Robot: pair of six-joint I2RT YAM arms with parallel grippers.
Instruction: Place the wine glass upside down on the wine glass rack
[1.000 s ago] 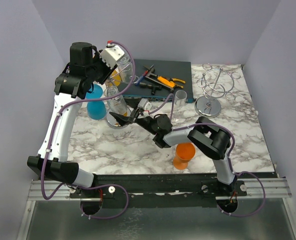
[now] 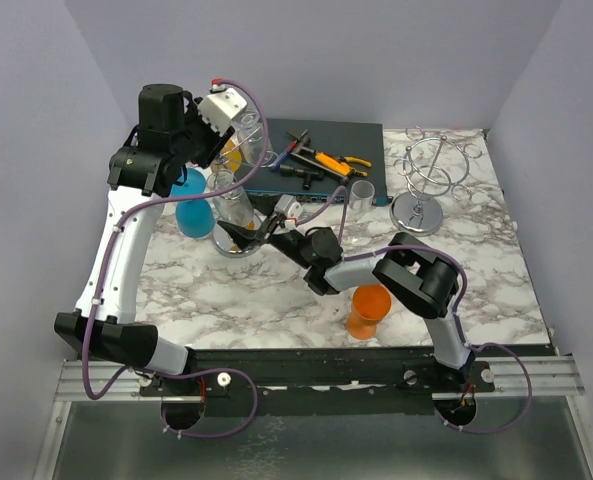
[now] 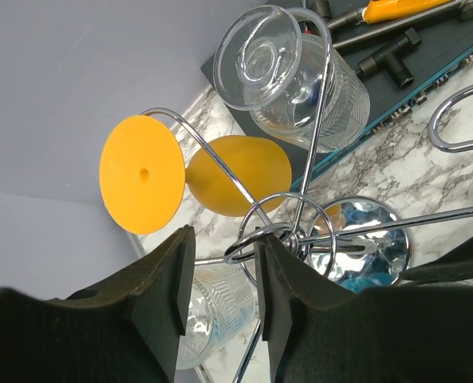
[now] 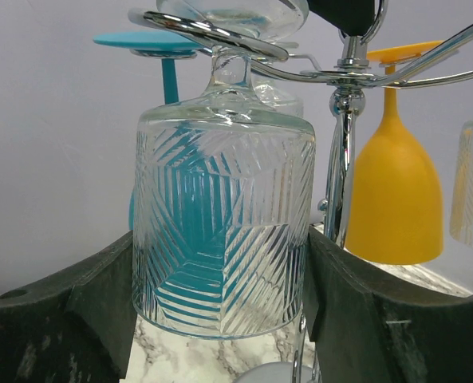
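Note:
A patterned clear wine glass (image 4: 220,231) hangs bowl-down from a chrome loop of the rack (image 4: 344,167), with my right gripper shut on its bowl; the top view shows this at the rack's front (image 2: 234,208). My left gripper is above the rack's centre, its fingertips near the top ring; whether it holds the ring is unclear. A yellow glass (image 3: 140,171), a blue glass (image 4: 164,80) and two other clear glasses (image 3: 316,96) also hang on the rack.
A dark mat with tools (image 2: 326,140) lies behind. A second, empty rack (image 2: 416,210) stands right, an orange cup (image 2: 368,310) near the front edge and a clear glass (image 2: 361,195) by the mat. The front-left marble is free.
The right arm and gripper have shifted very slightly over the last second, with the glass still in the gripper. The left arm looks unmoved in the top view.

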